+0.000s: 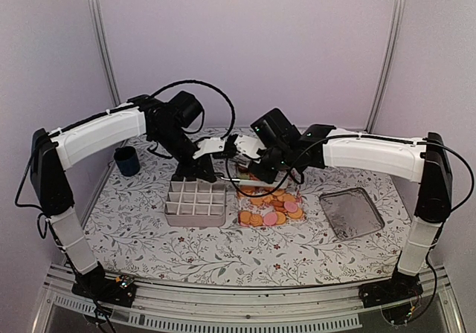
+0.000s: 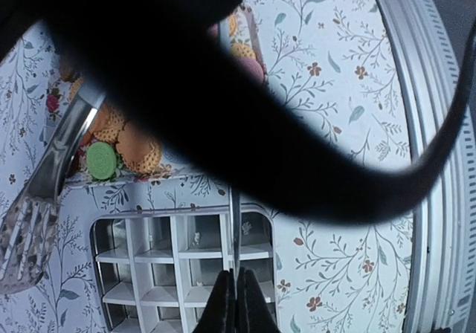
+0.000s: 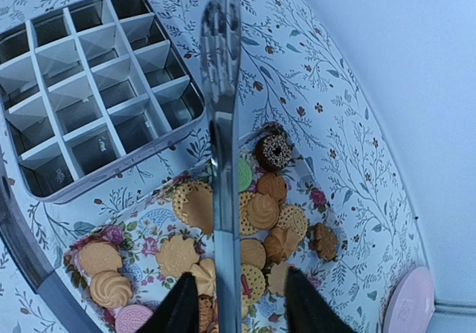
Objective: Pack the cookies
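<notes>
Steel tongs (image 3: pixel 223 154) with slotted ends hang above the table between my two arms. My left gripper is shut on one thin tong arm (image 2: pixel 236 233), seen edge-on; the other slotted arm (image 2: pixel 59 151) spreads to the left. In the right wrist view, a pale tong handle (image 3: pixel 227 266) stands between the parted fingers of my right gripper, which is open. Assorted cookies (image 3: pixel 178 256) lie on a flowered tray (image 3: pixel 141 227). The divided box (image 3: pixel 137 153) beside it has empty visible compartments. A dark blurred cable covers much of the left wrist view.
An empty clear container (image 1: pixel 351 212) stands on the right of the table, and a dark blue cup (image 1: pixel 126 161) on the left. At the right wrist view's edge is a pink plate (image 3: pixel 411 303). The front of the table is free. Both arms are close together.
</notes>
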